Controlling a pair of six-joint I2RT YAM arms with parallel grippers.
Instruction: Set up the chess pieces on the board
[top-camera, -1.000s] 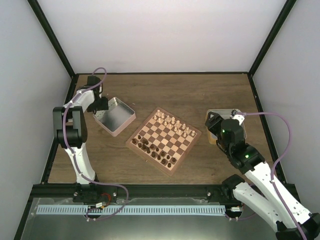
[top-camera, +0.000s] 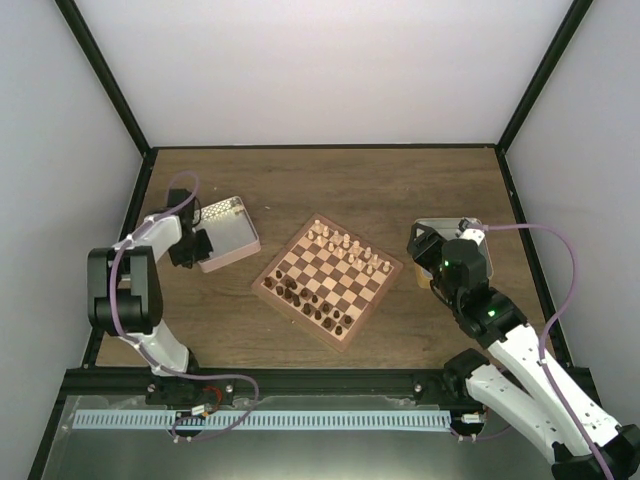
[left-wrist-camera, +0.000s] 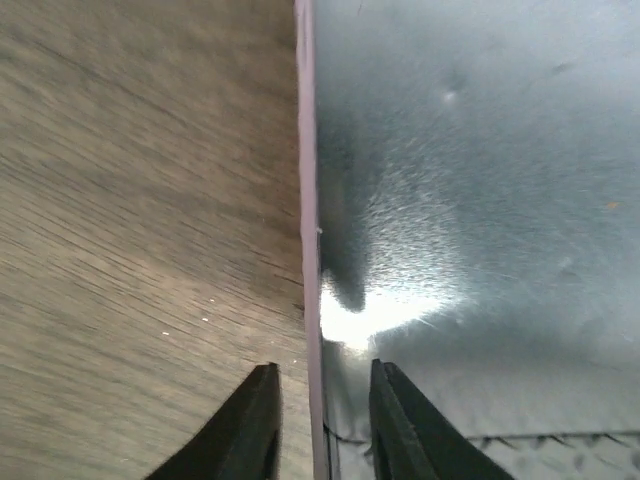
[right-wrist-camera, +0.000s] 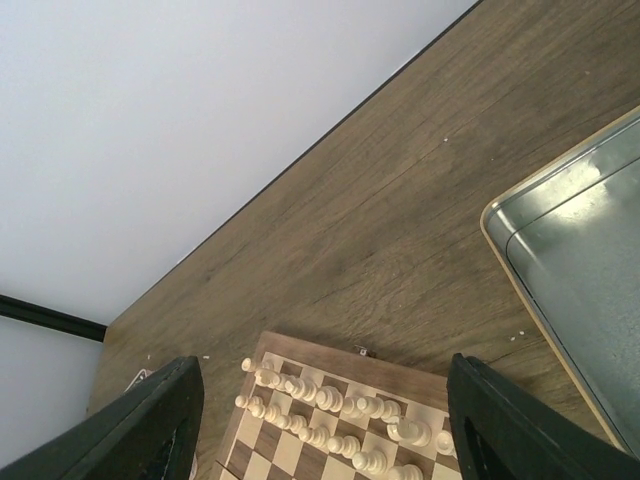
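Observation:
The chessboard (top-camera: 327, 330) lies in the middle of the table with pale pieces (right-wrist-camera: 370, 463) along its back side and dark pieces (top-camera: 290, 284) along its front side. My left gripper is at the pinkish rim of the left metal tray (top-camera: 230, 235), its fingers part open on either side of the wall; whether they touch it I cannot tell. My right gripper hangs open above the table near the board and the right tray (right-wrist-camera: 580, 260), with nothing seen held.
Bare wood (top-camera: 350, 180) stretches behind and in front of the board. The right tray sits under my right arm at the board's right. Walls bound the table at back and sides.
My left gripper has moved toward the front, and the left tray has shifted and turned on the table. The right arm is still.

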